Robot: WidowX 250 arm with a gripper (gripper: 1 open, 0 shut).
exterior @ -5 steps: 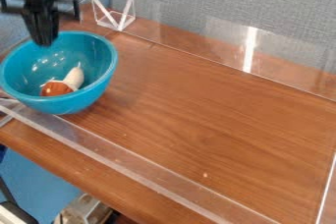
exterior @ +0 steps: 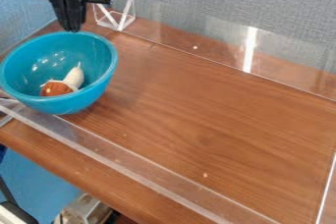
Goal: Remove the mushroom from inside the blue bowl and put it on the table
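Observation:
The mushroom (exterior: 74, 77) lies on its side inside the blue bowl (exterior: 94, 83), with its orange-brown cap toward the near side and its pale stem pointing away. The bowl stands at the table's left end. My black gripper (exterior: 70, 27) hangs fingers-down at the upper left, its tips by the bowl's far rim in the image and apart from the mushroom. At this size I cannot make out any gap between the fingers.
A white wire-like holder (exterior: 116, 18) stands at the table's far left corner, close to the gripper. Clear low panels (exterior: 197, 46) run along the table's edges. The wooden table (exterior: 210, 120) is bare right of the bowl.
The gripper has moved to the right from the bowl's far left side, to the far rim. The bowl and mushroom have not moved.

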